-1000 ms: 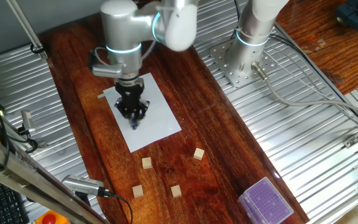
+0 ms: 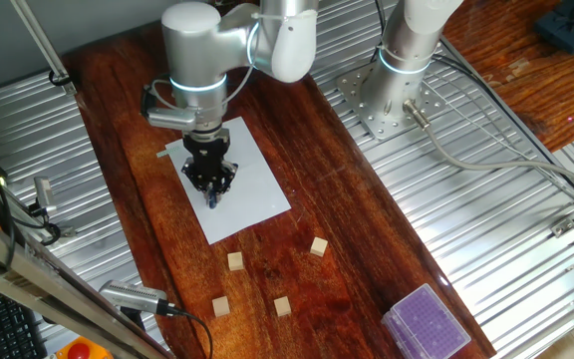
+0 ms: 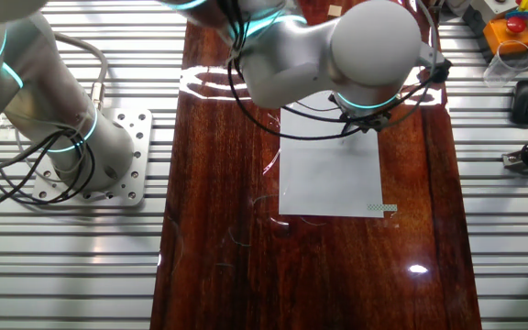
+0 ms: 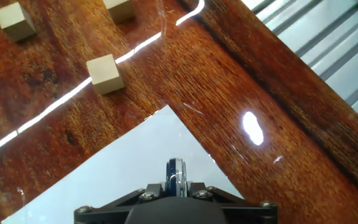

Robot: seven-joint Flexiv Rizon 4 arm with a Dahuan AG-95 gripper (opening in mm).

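A white sheet of paper (image 2: 252, 179) lies flat on the dark wood table, with no mark that I can make out on it. Over its left part hangs my gripper (image 2: 210, 187), pointing down. It is shut on a slim dark blue and silver pen-like object (image 4: 176, 177), which stands out between the fingers in the wrist view. A bit of blue shows below the fingers in exterior view 1; whether the tip touches the paper I cannot tell. In exterior view 2 the arm hides the gripper, and the sheet (image 3: 328, 179) is partly covered.
Several small wooden cubes, among them one nearest the paper (image 2: 235, 261) and one to its right (image 2: 319, 246), stand past the sheet's near edge. A purple-topped box (image 2: 429, 324) sits at the table's near right. Bare wood lies right of the paper.
The gripper and the blue object have shifted very slightly left over the paper. The sheet, cubes and box stay where they were.
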